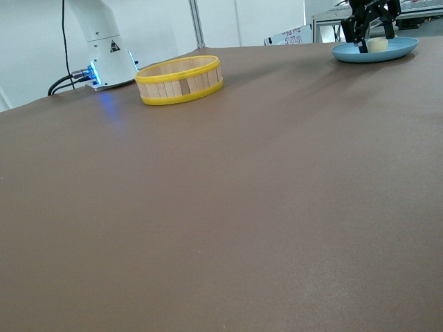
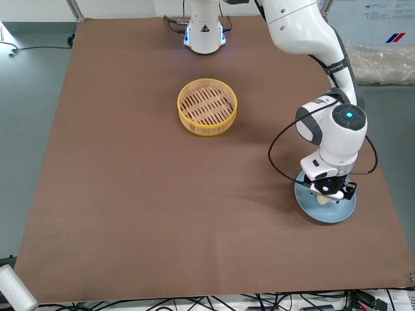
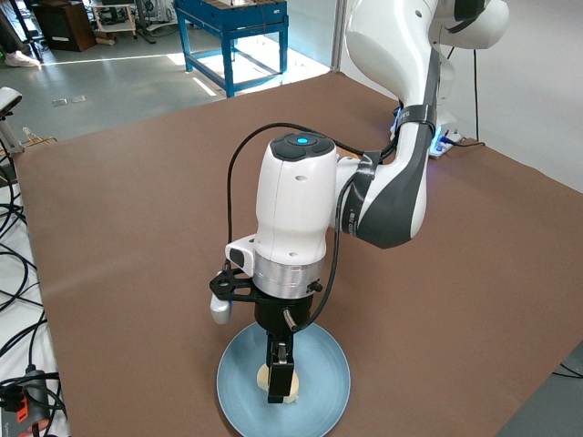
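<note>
My gripper (image 3: 280, 373) hangs low over a pale blue plate (image 3: 323, 391), at a small cream round object (image 1: 378, 44) lying on it. In the top view the black fingers (image 1: 389, 29) appear spread around that object; whether they touch it I cannot tell. In the left view the gripper (image 2: 327, 191) hides much of the object. A round slatted basket with yellow rims (image 2: 207, 107) (image 1: 179, 80) stands apart, toward the middle back of the table.
The brown table (image 2: 162, 194) is mostly clear. The robot's white base (image 2: 204, 35) stands at the back edge. Cables run along the front edge and off the table's sides.
</note>
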